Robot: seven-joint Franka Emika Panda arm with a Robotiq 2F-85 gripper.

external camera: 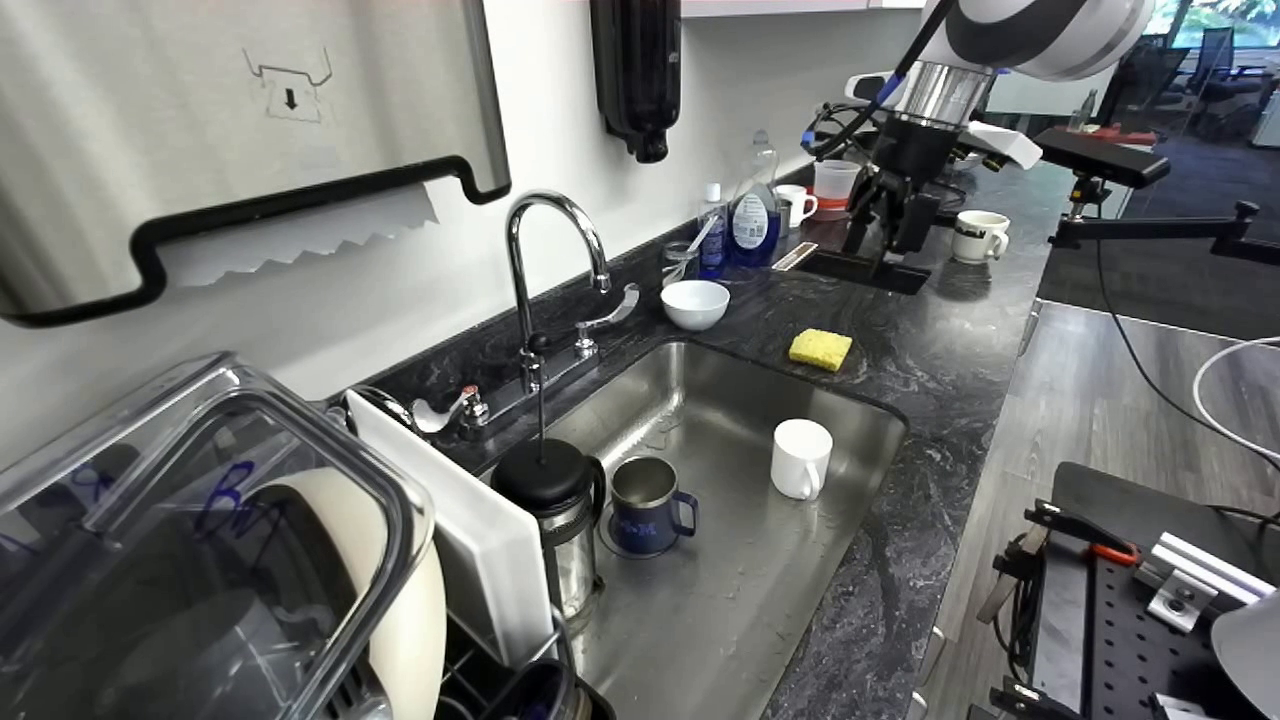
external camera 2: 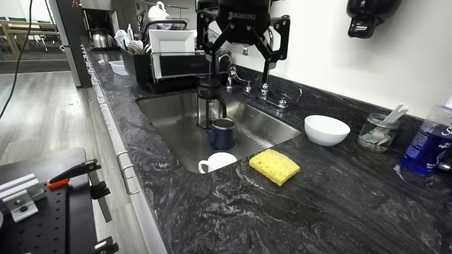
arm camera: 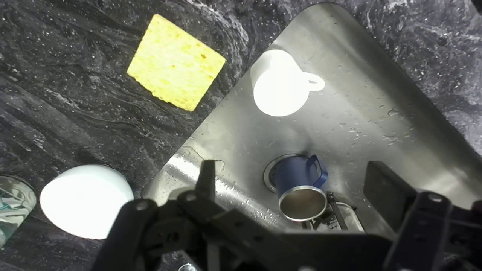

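My gripper (external camera 2: pixel 240 72) is open, with its two fingers wide apart and nothing between them. In exterior view 1 it hangs at the far end of the counter, beyond the sponge. The steel sink (external camera: pixel 732 612) holds a white mug (external camera: pixel 800 460), a dark blue mug (external camera: pixel 648 504) standing by the drain, and a French press (external camera: pixel 564 528). On the counter beside the sink lie a yellow sponge (arm camera: pixel 176 63) and a white bowl (arm camera: pixel 86 201). From the wrist, the blue mug (arm camera: pixel 300 189) appears between the fingers, well below them.
A loaded dish rack (external camera 2: pixel 140 63) stands past the sink. Along the wall are the faucet (external camera: pixel 528 276), a glass of plastic utensils (external camera 2: pixel 378 133) and blue soap bottles (external camera: pixel 753 216). A patterned mug (external camera: pixel 981 236) stands near my gripper. The counter around the sponge is mostly clear.
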